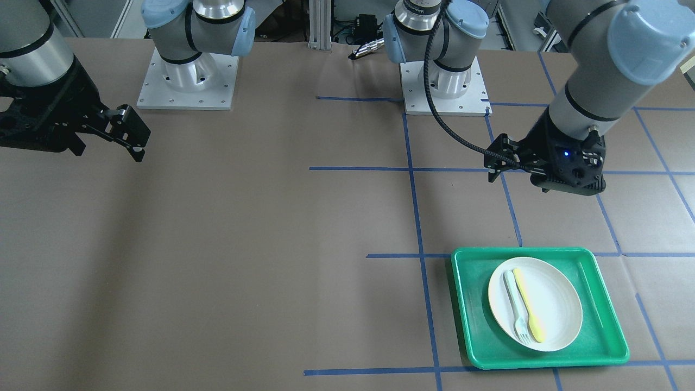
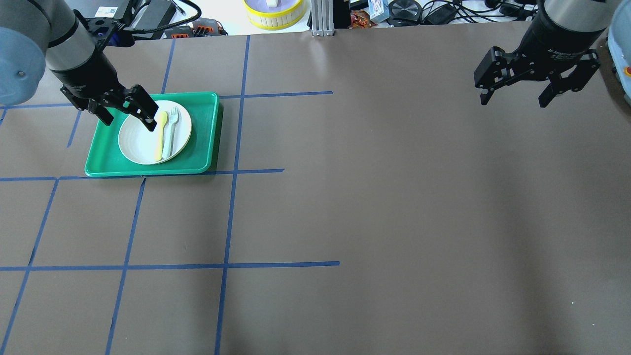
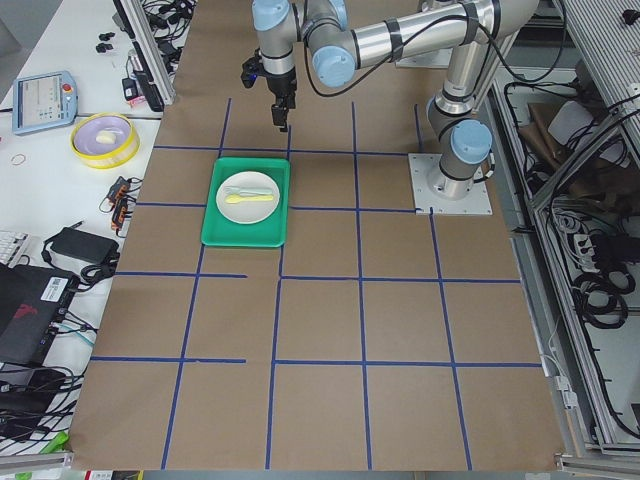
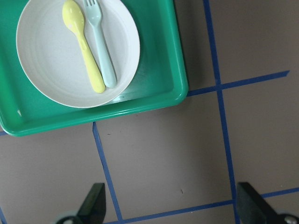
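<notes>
A green tray [image 1: 470, 306] holds a white plate [image 1: 558, 313] with a yellow spoon [image 1: 526, 303] and a pale mint fork [image 1: 515, 300] lying side by side on it; both utensils also show at the upper left of the left wrist view. My gripper [image 2: 129, 122] hangs above the table near the tray, over its left part in the top view. In the left wrist view its two fingers [image 4: 92, 205] stand wide apart at the bottom, open, with bare table between them.
Another arm with a black gripper [image 2: 535, 80] stands on the opposite side. The middle of the taped table is clear. A white side table beyond the edge holds a yellow round container [image 3: 104, 155], electronics and cables.
</notes>
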